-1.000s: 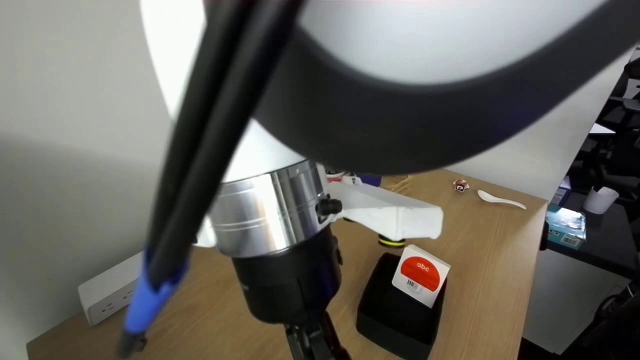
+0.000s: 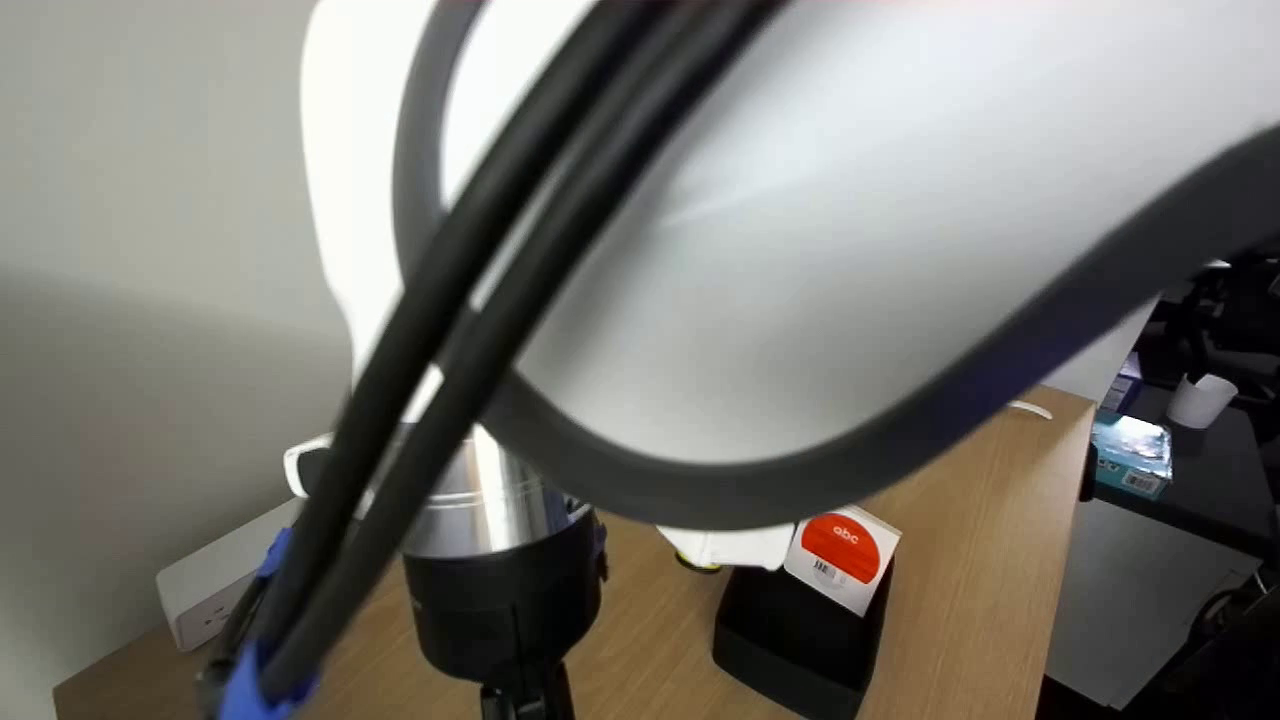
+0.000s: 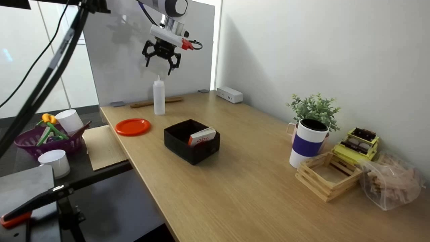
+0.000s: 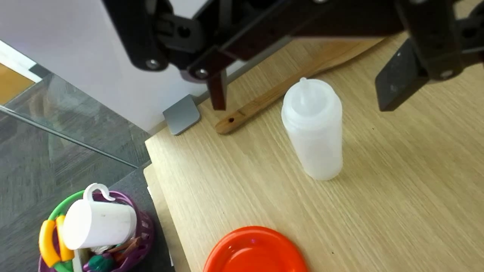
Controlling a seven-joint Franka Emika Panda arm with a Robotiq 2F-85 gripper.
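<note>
A translucent white squeeze bottle (image 3: 159, 96) stands upright on the table, towards its far end. Above it hangs my gripper (image 3: 158, 71), open and empty, its fingertips clear of the nozzle. Looking down in the wrist view, the bottle (image 4: 315, 131) appears between and below the spread fingers. A black box (image 3: 177, 147) with a white and red "abc" card box (image 3: 202, 136) leaning inside sits nearer the middle. Beside the bottle lies a red plate (image 3: 132, 127). In exterior view 1 the arm covers much of the scene and the fingertips are out of frame.
Behind the bottle lies a wooden utensil (image 4: 272, 97). A white power strip (image 3: 229, 94) stands near the wall. A tumbler (image 3: 308, 143), a wooden crate (image 3: 328, 177) and a plant (image 3: 314, 109) line the right side. Past the table edge is a purple basket (image 3: 30, 141). Mid-table is bare.
In exterior view 1 my wrist has shifted down and left, away from the black box. The white arm now covers more of the table's far end. The black box has not moved.
</note>
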